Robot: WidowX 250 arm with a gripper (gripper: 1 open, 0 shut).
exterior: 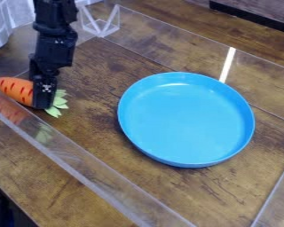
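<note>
An orange carrot [17,90] with pale green leaves [54,108] lies on the wooden surface at the left, behind a clear plastic wall. My black gripper [40,89] is down over the carrot's leafy end, open, its fingers partly overlapping the carrot in this view. Whether they touch it is hard to tell.
A large blue plate [186,119] takes up the middle right. A white cloth hangs at the top left, with a clear plastic corner piece [99,19] nearby. Clear plastic edges run across the front left and right. The wood behind the plate is mostly free.
</note>
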